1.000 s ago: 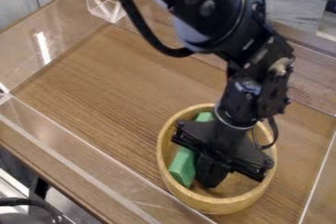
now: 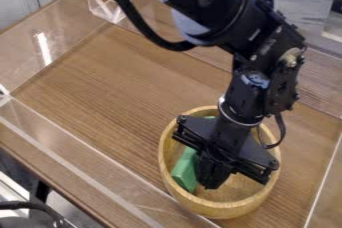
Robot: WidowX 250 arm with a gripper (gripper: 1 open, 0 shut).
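My black gripper (image 2: 214, 152) reaches down from the top into a round tan bowl (image 2: 238, 202) at the lower right of the view. Its fingers sit inside the bowl and look shut. A green object (image 2: 186, 172) lies in the bowl along its left side, partly behind the fingers. I cannot tell whether the fingertips touch it, as they hide part of it.
The wooden table (image 2: 94, 102) is clear to the left of the bowl, with a clear plastic edge along the front left. A small clear rack (image 2: 110, 2) stands at the back left.
The gripper has shifted slightly within the bowl, tilting and moving a little left over the green object, which is now more covered.
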